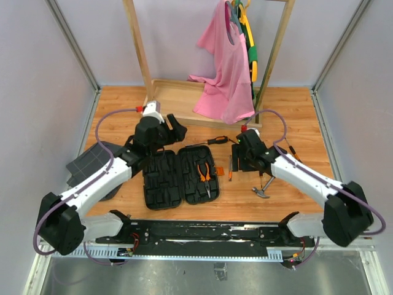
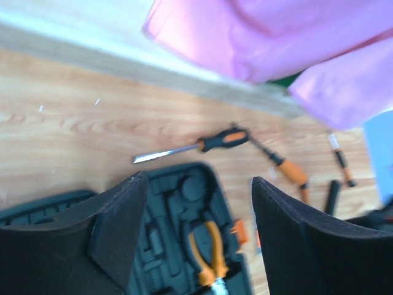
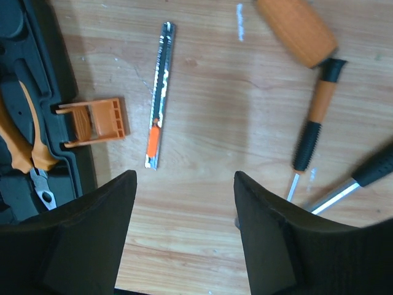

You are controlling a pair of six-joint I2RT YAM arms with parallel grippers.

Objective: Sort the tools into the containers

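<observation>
An open black toolbox (image 1: pixel 161 178) holds orange-handled pliers (image 1: pixel 202 172). My left gripper hangs open above the box's rear. My right gripper is open over the table right of the box, nothing between its fingers. A black-and-orange screwdriver (image 1: pixel 217 140) lies behind the box; an orange-marked knife (image 3: pixel 156 110) and an orange plastic piece (image 3: pixel 92 121) lie right of it. In the right wrist view are a wooden-handled tool (image 3: pixel 295 31), a black-orange handled tool (image 3: pixel 316 110) and a black-handled tool (image 3: pixel 373 166), probably a hammer (image 1: pixel 261 192).
A wooden rack (image 1: pixel 159 98) with hanging garments, including a pink shirt (image 1: pixel 218 92), stands at the back. A dark grey mat (image 1: pixel 86 166) lies at the left, partly behind my left arm. The front right table area is fairly clear.
</observation>
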